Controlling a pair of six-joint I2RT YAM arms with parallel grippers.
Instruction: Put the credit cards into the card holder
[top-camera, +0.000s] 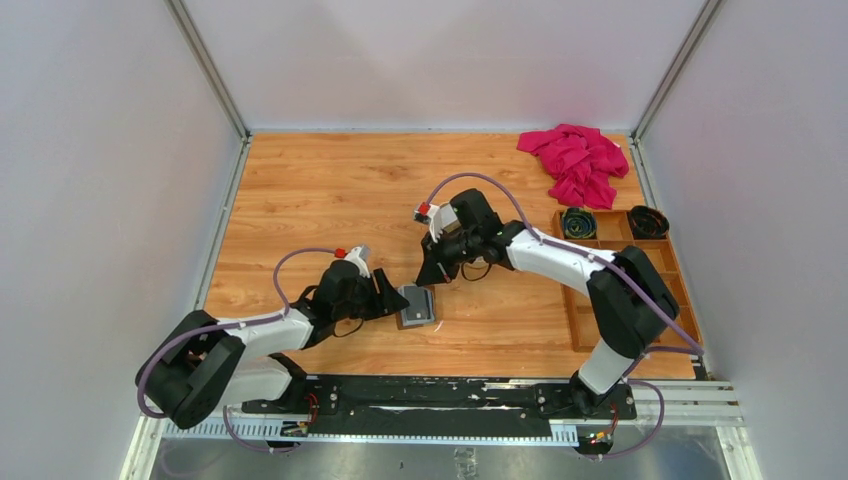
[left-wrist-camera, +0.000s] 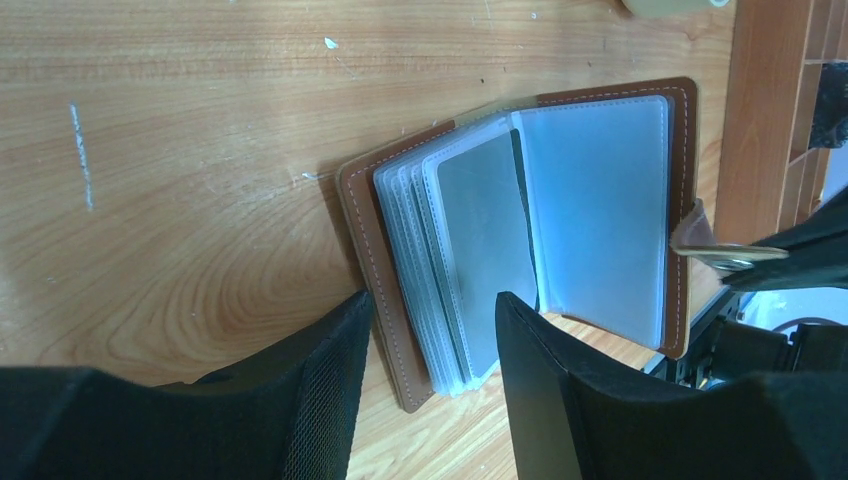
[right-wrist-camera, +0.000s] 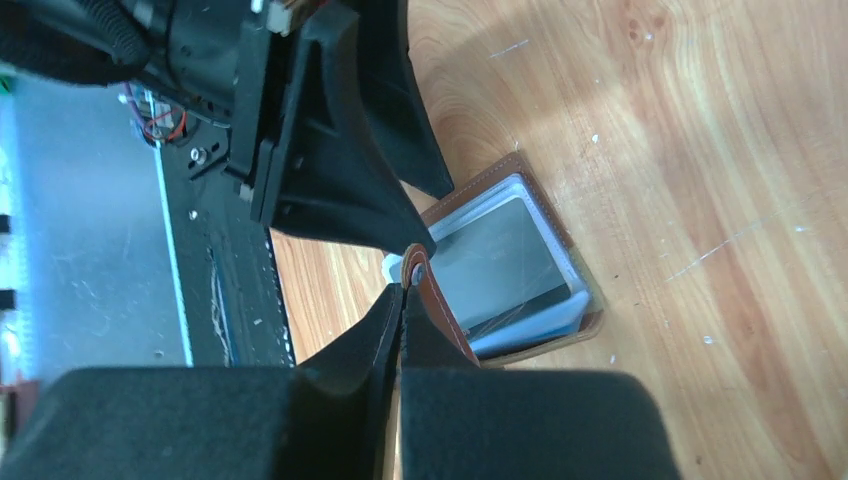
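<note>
The open card holder (top-camera: 417, 306), brown with clear sleeves (left-wrist-camera: 590, 210), lies on the table between the arms. My left gripper (top-camera: 388, 296) is low at its left side; in the left wrist view its fingers (left-wrist-camera: 300, 410) (left-wrist-camera: 555, 410) stand apart at the sleeve stack's near edge, and whether they grip anything is unclear. My right gripper is shut on a brown strap (right-wrist-camera: 435, 300) of the holder, beside the left gripper. I cannot make out loose cards.
A wooden compartment tray (top-camera: 585, 320) with dark coils stands at the right, a pink cloth (top-camera: 570, 160) at the back right. The back left of the table is clear.
</note>
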